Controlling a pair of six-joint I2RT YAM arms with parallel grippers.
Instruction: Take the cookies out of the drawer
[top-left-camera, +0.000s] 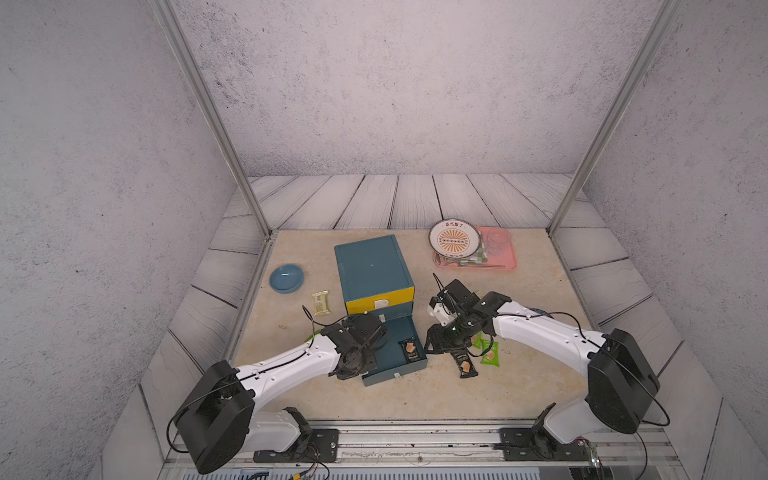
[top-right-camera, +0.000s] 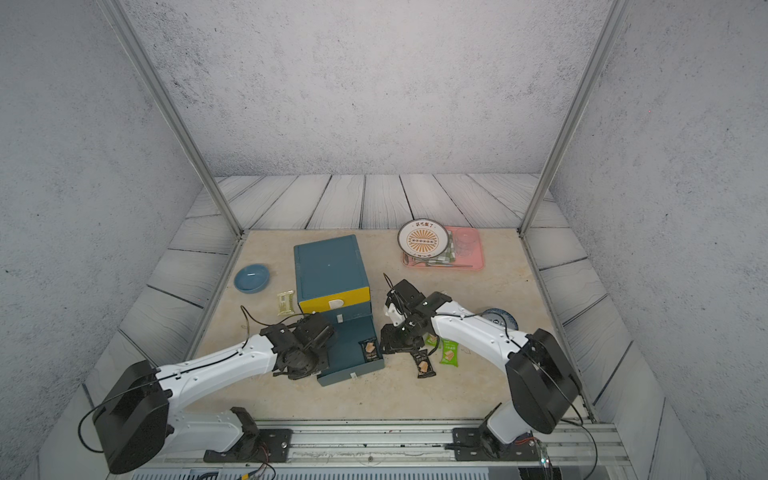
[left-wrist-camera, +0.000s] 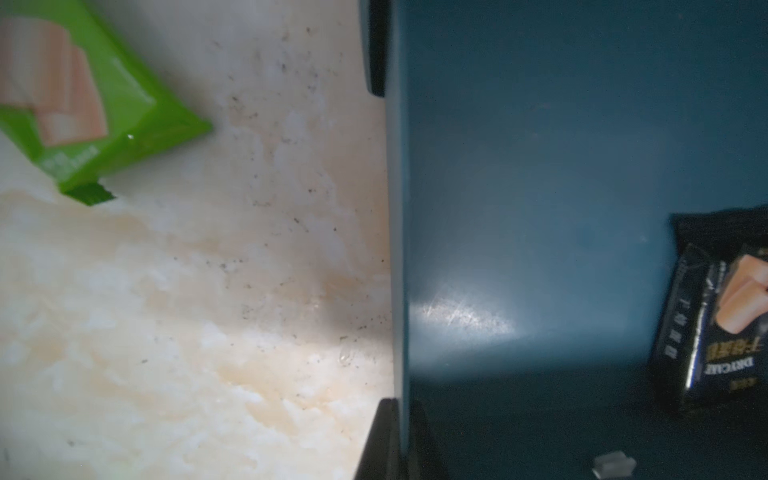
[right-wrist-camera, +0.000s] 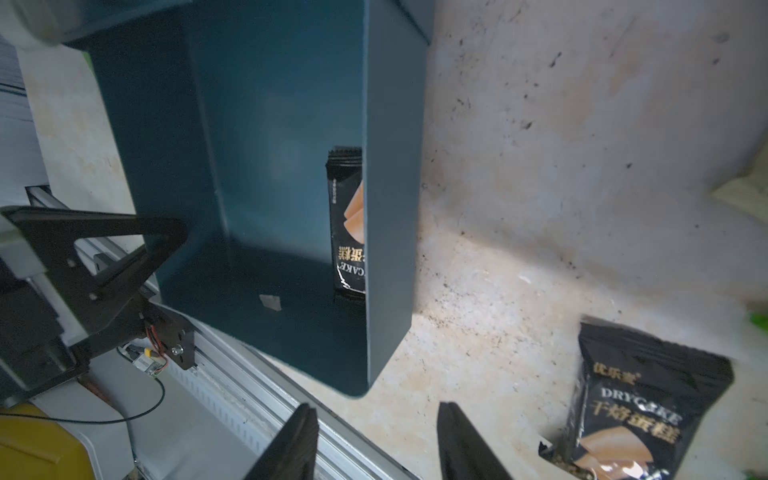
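Observation:
The blue drawer (top-left-camera: 396, 374) stands pulled out from the blue and yellow cabinet (top-left-camera: 372, 268). A black cookie packet (right-wrist-camera: 348, 224) lies inside it along the right wall, partly covered by that wall in the right wrist view. My left gripper is shut on the drawer's thin left wall, one finger on each side. Just right of the drawer, in the top left view, is my right gripper; its fingers are apart and hold nothing. Another black packet (right-wrist-camera: 640, 400) rests on the table right of the drawer, below that gripper.
Two green packets lie farther right, and a third green packet (left-wrist-camera: 88, 96) left of the drawer. Beyond it is a cream packet (top-left-camera: 321, 302), then a blue bowl (top-left-camera: 286, 278). A pink tray (top-left-camera: 500, 256) with a plate (top-left-camera: 454, 239) stands back right.

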